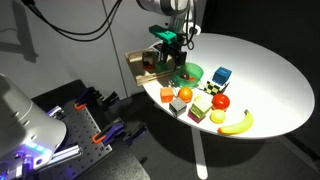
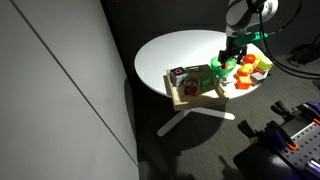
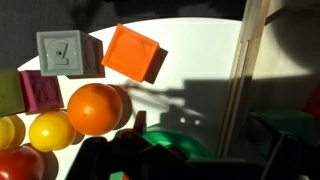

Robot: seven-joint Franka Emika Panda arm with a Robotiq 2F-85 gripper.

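My gripper [image 1: 175,64] hangs low over the table, between the wooden box [image 1: 147,78] and the green bowl [image 1: 195,74]. In the wrist view its dark fingers stand wide apart at the bottom, open, and no held object shows between them. The green bowl [image 3: 178,143] lies partly below the gripper, cut off by the lower edge. Something red shows inside the bowl in exterior view 1. The wooden box [image 2: 208,101] holds several small items in exterior view 2.
An orange block [image 3: 131,52], an orange ball [image 3: 95,108] and a grey block [image 3: 63,53] lie near the bowl. Beyond them are a red ball [image 1: 222,102], a yellow ball [image 1: 217,117] and a banana [image 1: 238,124]. A blue block [image 1: 222,75] sits behind. The table's far right is clear.
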